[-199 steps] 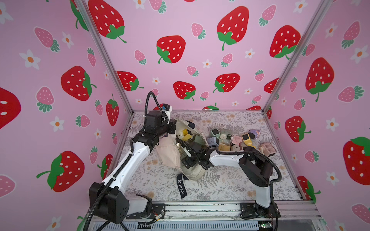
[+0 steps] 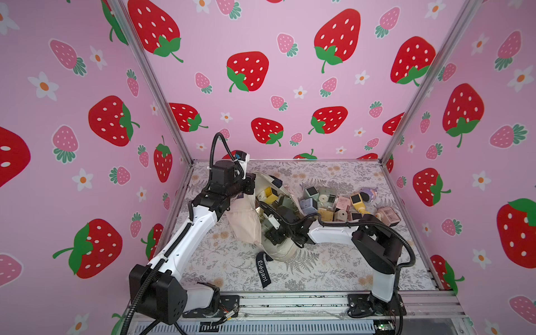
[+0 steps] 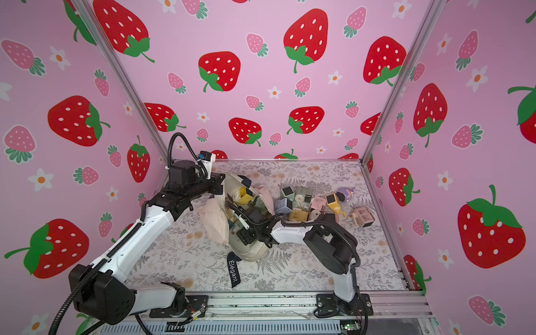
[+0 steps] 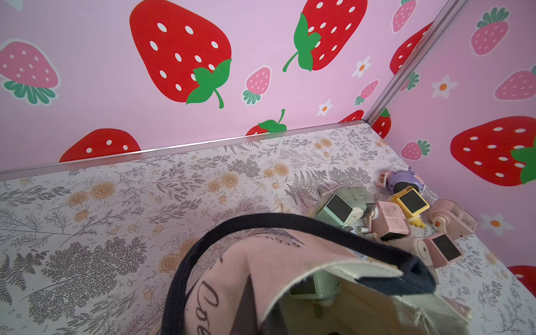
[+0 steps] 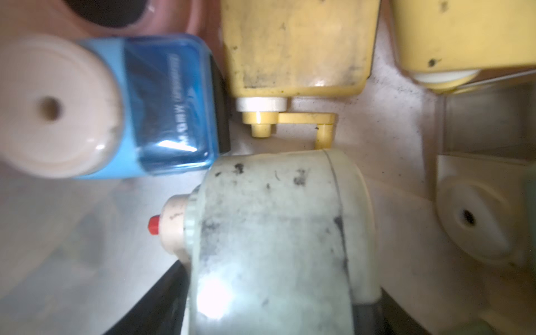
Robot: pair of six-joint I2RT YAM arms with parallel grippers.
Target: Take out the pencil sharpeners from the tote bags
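Observation:
A cream and pink tote bag (image 2: 241, 220) lies open at the table's middle, holding several pencil sharpeners. My left gripper (image 2: 247, 184) is at the bag's upper left rim, shut as far as shows. My right gripper (image 2: 278, 234) is down inside the bag; in the right wrist view its fingers are either side of a pale mint sharpener (image 5: 279, 234), whether gripping it I cannot tell. Around it lie a blue sharpener (image 5: 167, 106), yellow sharpeners (image 5: 296, 44) and a cream one (image 5: 474, 217).
Several sharpeners (image 2: 343, 203) are heaped on the table right of the bag. A black strap (image 2: 262, 269) marked Élégant lies in front. The back and front of the table are mostly clear.
My right arm has shifted slightly within the bag, its elbow toward the right and front. The left arm has not moved.

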